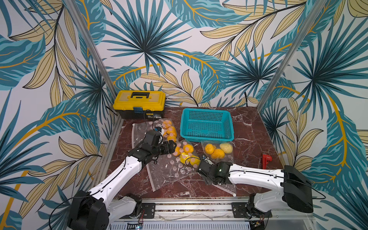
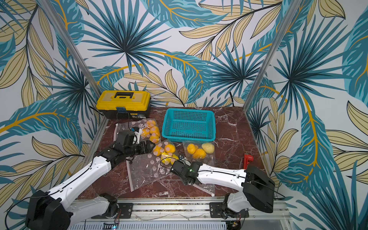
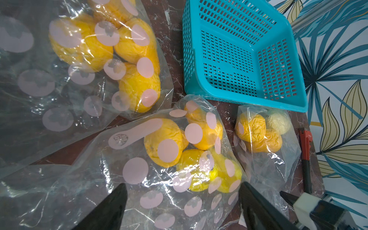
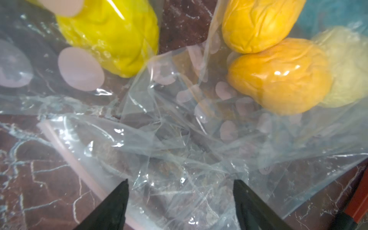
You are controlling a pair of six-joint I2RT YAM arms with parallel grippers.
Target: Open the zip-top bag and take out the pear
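Note:
Three clear dotted zip bags of fruit lie on the marble table: back-left bag, middle bag, right bag. The right bag holds orange fruit and a pale round fruit; the middle has yellow and orange fruit. I cannot tell surely which is the pear. My left gripper hangs open over the middle bag, nothing between its fingers. My right gripper is open above the lower part of the right bag, by its pale zip strip.
An empty teal basket stands at the back centre. A yellow toolbox sits at the back left. A red pipe wrench lies at the right edge, with bare table behind it.

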